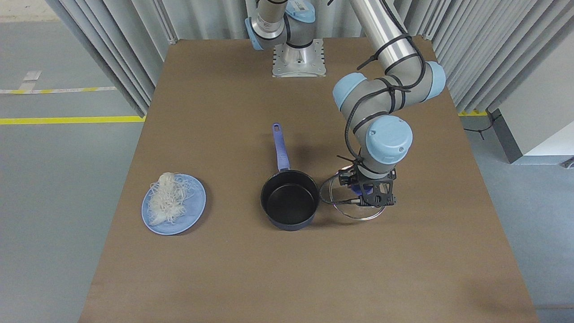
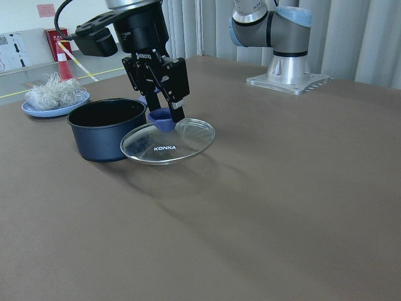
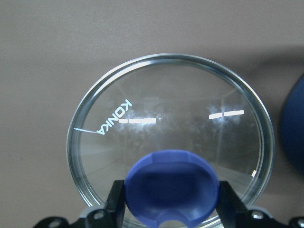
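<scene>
My gripper is shut on the blue knob (image 3: 171,185) of a glass KONKA pot lid (image 2: 167,147), held above the table beside the pot, on its right in the front view. The dark pot (image 1: 289,207) with a blue handle (image 1: 280,145) stands uncovered on the table; in the wrist view only part of it (image 3: 294,123) shows at the right edge. A light blue plate (image 1: 191,212) with a heap of white noodles (image 1: 167,196) lies to the pot's left in the front view.
The brown table (image 1: 430,242) is clear in its front and right areas. The robot's base plate (image 1: 298,67) stands at the back edge, with curtains behind it.
</scene>
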